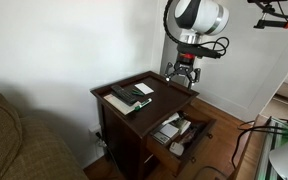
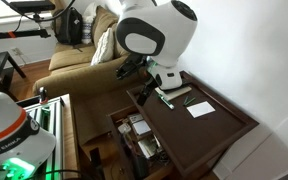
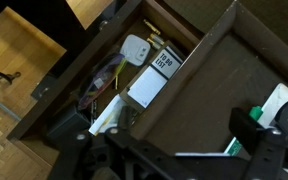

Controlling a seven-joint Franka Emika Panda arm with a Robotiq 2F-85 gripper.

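My gripper (image 1: 184, 75) hangs open in the air above the right part of the dark cabinet top (image 1: 169, 98), with nothing between its fingers. In the wrist view the gripper has its two black fingers well apart at the bottom of the picture. A green-and-white marker (image 3: 246, 122) lies on the cabinet top beside the right finger, partly covered by it. Below the top, the drawer (image 1: 184, 150) stands pulled out. Inside it lie a to-do-list notepad (image 3: 167, 63), a white pad (image 3: 146, 87), a white rounded device (image 3: 134, 48) and a purple-and-yellow item (image 3: 96, 87).
A white sheet (image 2: 200, 109) lies on the cabinet top, with a white book (image 1: 118, 103) and a black item (image 1: 131, 96) towards the couch end. A brown couch (image 1: 19, 145) stands at the left. Much of the cabinet top is clear.
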